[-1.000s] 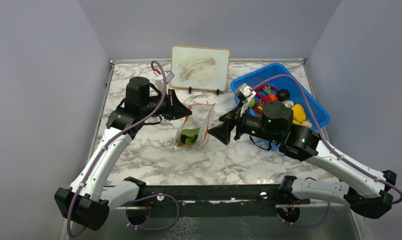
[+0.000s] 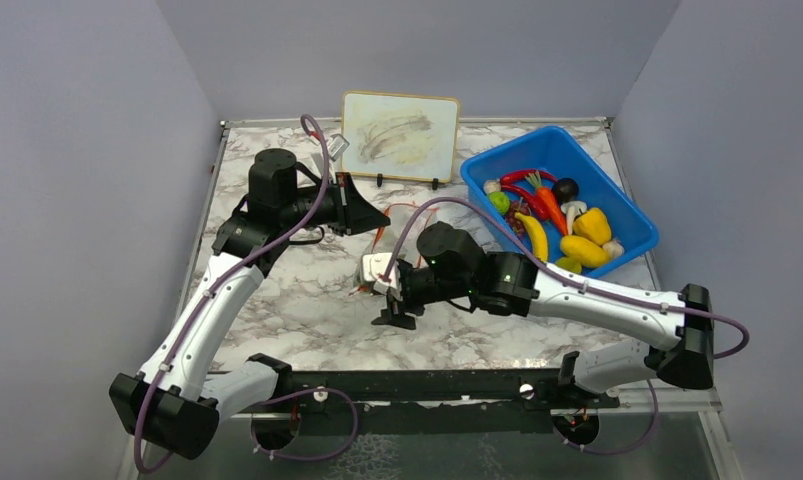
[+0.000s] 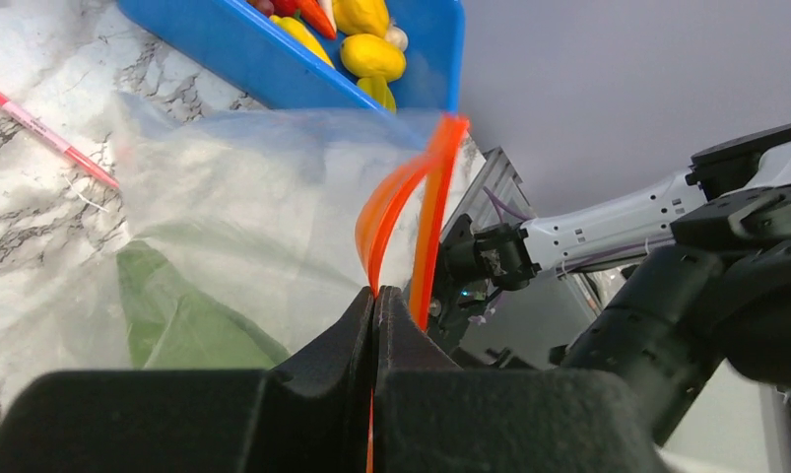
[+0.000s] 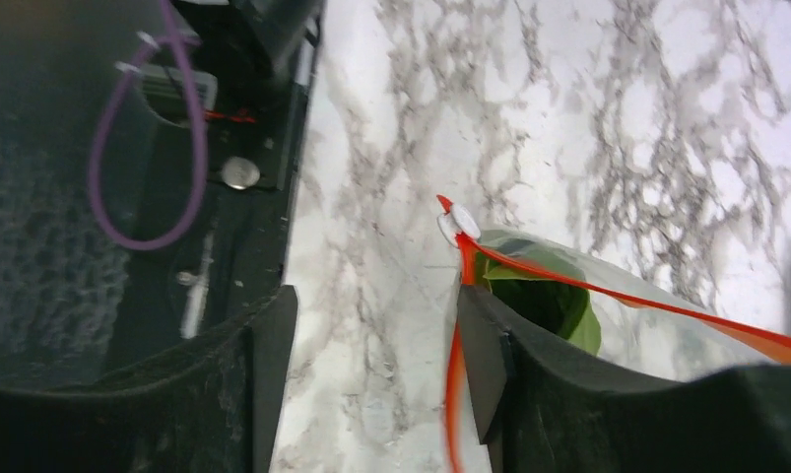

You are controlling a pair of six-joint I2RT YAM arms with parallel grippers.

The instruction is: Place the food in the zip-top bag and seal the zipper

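Note:
The clear zip bag [image 3: 253, 177] stands with its orange-rimmed mouth open, and a leafy green item [image 4: 544, 305] shows inside it. My left gripper is shut on the orange rim [image 3: 430, 212]. A white slider [image 4: 464, 221] sits at a corner of the bag's rim in the right wrist view. My right gripper is part open, with bare marble between its fingers. The orange edge passes close by its right-hand finger [image 4: 485, 345]; whether they touch is unclear. From above, the right arm hides much of the bag.
At the right of the table a blue bin [image 2: 637, 235] holds toy produce such as a banana [image 2: 532, 236] and a yellow pepper [image 2: 592, 226]. A whiteboard [image 2: 399, 130] stands at the back. The front table surface [image 2: 307, 330] is bare marble.
My right arm has swung left and toward the front edge, from beside the bag to over its front, covering the green contents from above. The left arm has barely moved.

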